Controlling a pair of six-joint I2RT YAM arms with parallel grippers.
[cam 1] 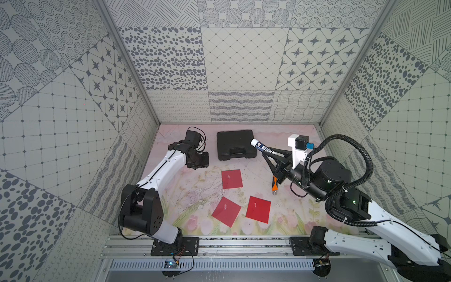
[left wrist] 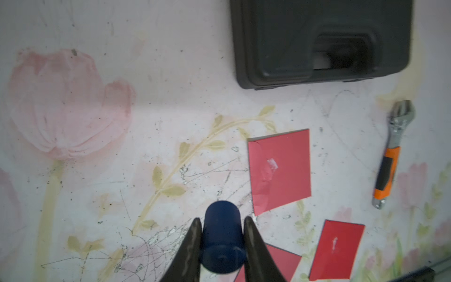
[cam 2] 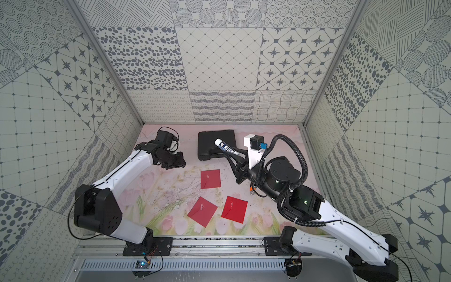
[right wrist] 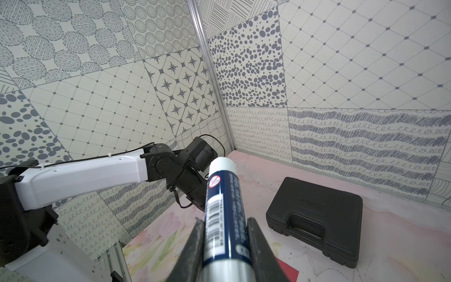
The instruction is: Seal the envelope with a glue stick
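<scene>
My right gripper (cam 1: 272,159) holds the glue stick (right wrist: 220,206) raised over the right side, its white top uncovered. My left gripper (cam 1: 199,162) is left of the black case, with a dark blue cap (left wrist: 222,235) between its fingers in the left wrist view. Three red envelopes lie flat on the table: one in the middle (left wrist: 279,169), one front left (cam 1: 226,211), one front right (cam 1: 258,209). Whether any flap is sealed, I cannot tell.
A black case (cam 1: 235,144) sits at the back middle. An orange-handled wrench (left wrist: 389,166) lies right of the middle envelope, partly behind my right arm in the top views. The table's left part is mostly clear.
</scene>
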